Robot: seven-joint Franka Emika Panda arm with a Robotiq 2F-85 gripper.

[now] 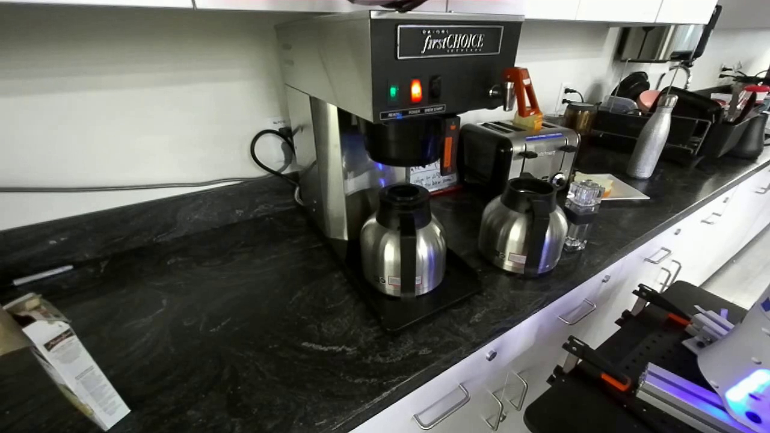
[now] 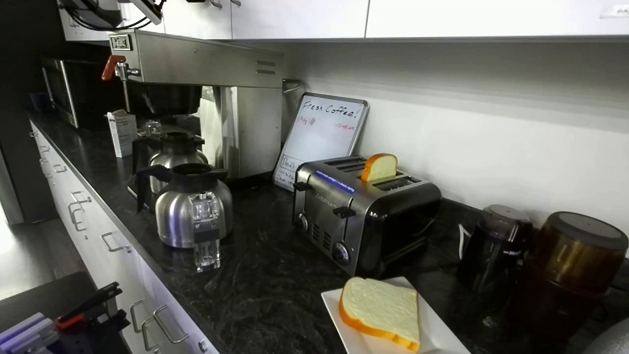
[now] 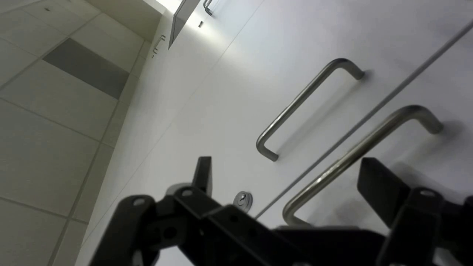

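In the wrist view my gripper is open, its two dark fingers (image 3: 381,190) wide apart. It faces white cabinet doors (image 3: 213,119). A metal bar handle (image 3: 354,155) slants through the gap between the fingers as seen here; whether it lies within their reach I cannot tell. Beyond the door seam is a second bar handle (image 3: 306,102). A round lock (image 3: 242,201) shows near the left finger. Nothing appears held. Only a dark piece of the arm (image 2: 109,13) enters exterior view 2, high up by the upper cabinets (image 2: 295,17).
Below stand a coffee machine (image 1: 328,65), two steel carafes (image 1: 426,249) (image 1: 509,231) and a toaster (image 2: 321,203) with bread (image 2: 380,167) in one slot. Another slice (image 2: 380,309) lies on a white plate (image 2: 439,330). The counter left of the machine is mostly clear, except for a carton (image 1: 76,368).
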